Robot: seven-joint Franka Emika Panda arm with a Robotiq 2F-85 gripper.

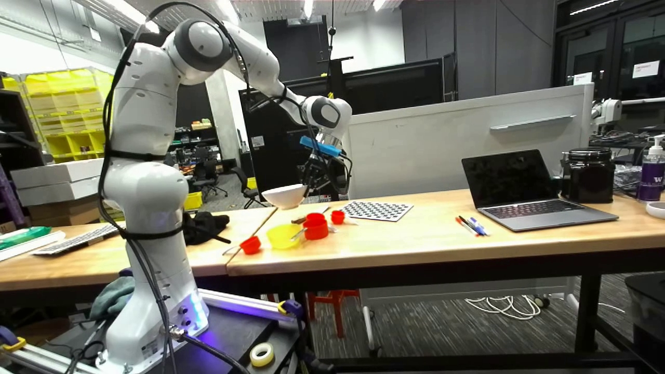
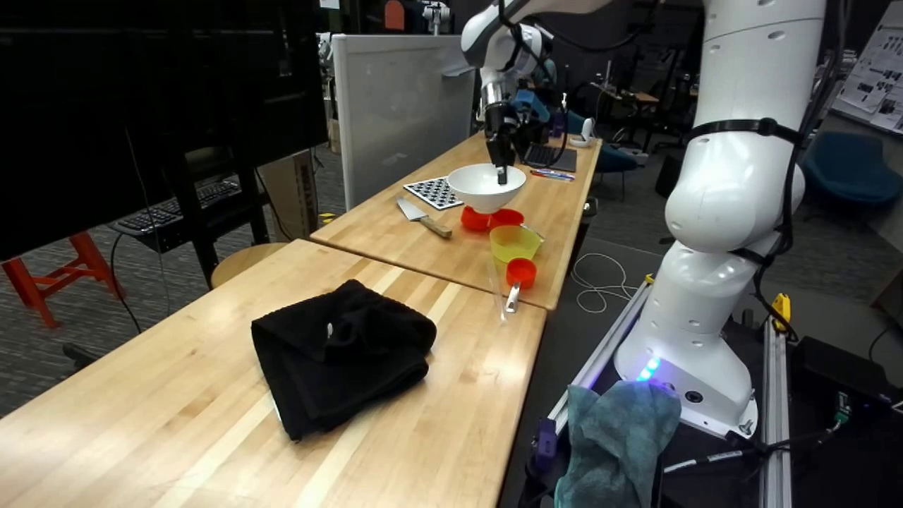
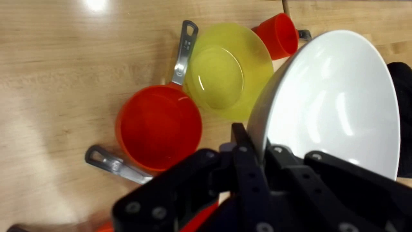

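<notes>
A white bowl (image 3: 336, 96) hangs above the table, its near rim pinched between the black fingers of my gripper. In exterior view 2 the bowl (image 2: 482, 188) is close to level, with my gripper (image 2: 501, 173) reaching down to its rim. Below it in the wrist view lie a yellow translucent bowl (image 3: 220, 69), a large red measuring cup (image 3: 159, 127) and a small red measuring cup (image 3: 278, 35). Another red item (image 3: 201, 218) is partly hidden behind my gripper.
A knife (image 2: 423, 216) and a checkered board (image 2: 434, 192) lie on the table. A black cloth (image 2: 347, 347) rests on the nearer table. Pens (image 1: 471, 225) and an open laptop (image 1: 536, 193) stand to the right. Bare tabletop (image 1: 399, 240) lies between the cups and pens.
</notes>
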